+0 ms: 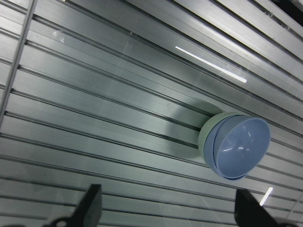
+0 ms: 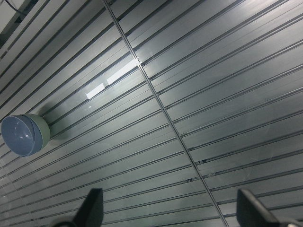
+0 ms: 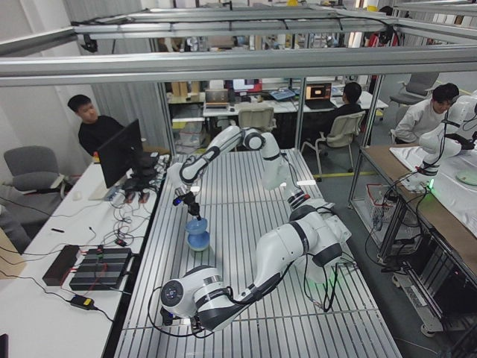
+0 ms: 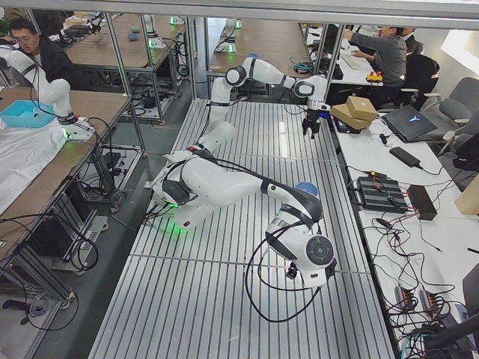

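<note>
Nested bowls, blue inside pale green, stand on the slatted metal table, seen in the left wrist view and right wrist view. In the camera left view, the far arm's gripper appears just above the stack. The near arm's gripper is low at the table's front, largely hidden by its arm. In both wrist views dark fingertips stand wide apart at the bottom edge with nothing visible between them; which wrist camera matches which arm is unclear.
The slatted table is mostly clear. A side desk along it carries a monitor, power units and cables. Another workbench with a robot arm stands across the aisle, and people sit around the area.
</note>
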